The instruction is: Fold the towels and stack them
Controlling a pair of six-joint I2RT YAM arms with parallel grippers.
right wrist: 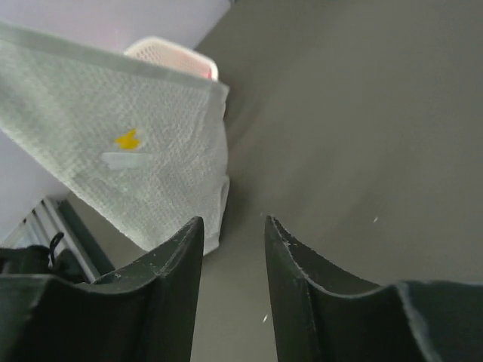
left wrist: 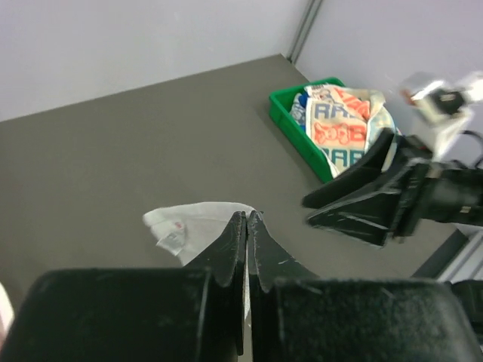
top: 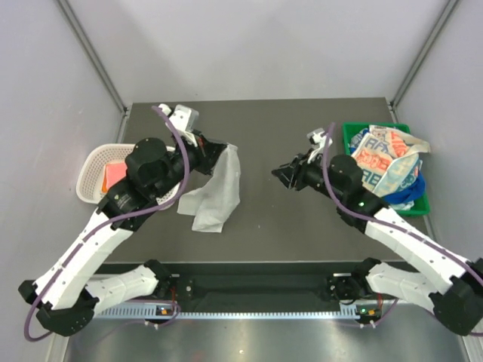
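Observation:
A pale grey-white towel (top: 216, 194) hangs down from my left gripper (top: 224, 146), left of the table's middle. Its fingers are closed on the upper edge, and in the left wrist view the towel (left wrist: 198, 222) drapes behind the fingertips. The right wrist view shows the towel (right wrist: 170, 158) with a small yellow mark, apart from my right gripper. That gripper stands open, nothing between its fingers, over bare table. More towels, patterned and blue (top: 385, 162), lie heaped in a green basket (top: 355, 128) on the right.
A white basket (top: 87, 170) with orange-pink cloth (top: 115, 173) stands on the left, partly under my left arm. The grey table (top: 264, 226) is clear in the middle and at the back.

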